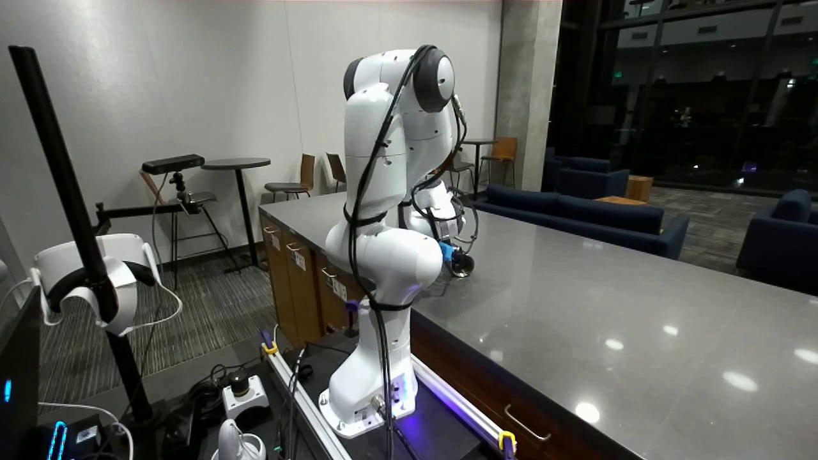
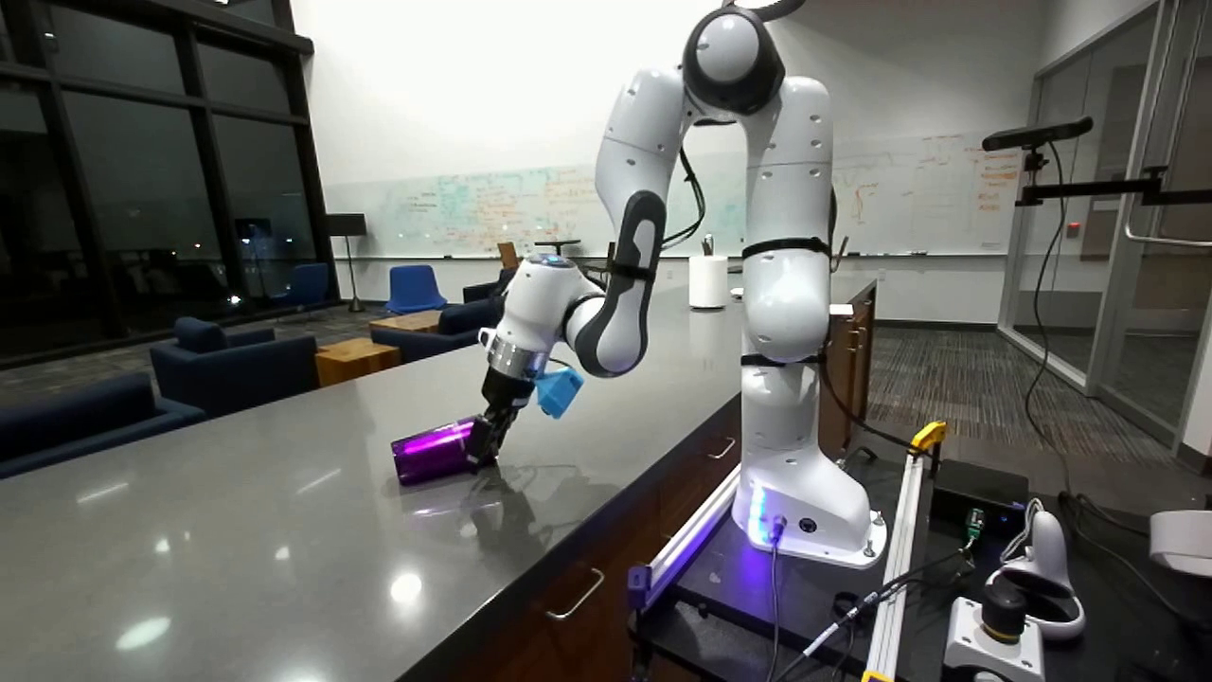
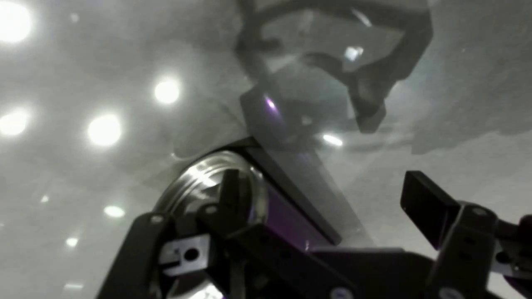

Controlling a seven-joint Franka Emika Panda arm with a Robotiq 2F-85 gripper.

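A shiny purple cylinder (image 2: 432,454), perhaps a tumbler, lies on its side on the grey counter in exterior view 2. Its silvery round end (image 1: 463,265) shows in exterior view 1. My gripper is open, its fingers well apart in the wrist view. The left finger crosses in front of the cylinder's metal end (image 3: 207,172); whether it reaches inside cannot be told. The right finger (image 3: 431,207) has bare counter beyond it. Part of the purple side (image 3: 289,219) shows between them, the rest hidden behind the gripper. Exterior view 2 has the gripper (image 2: 486,441) low at the cylinder's near-robot end.
The counter (image 1: 613,306) is broad and clear to the right in exterior view 1. A white container (image 2: 707,282) stands far back on it. The counter's dark front edge (image 2: 545,591) runs beside the robot base. A blue piece (image 2: 558,391) sticks out from the wrist.
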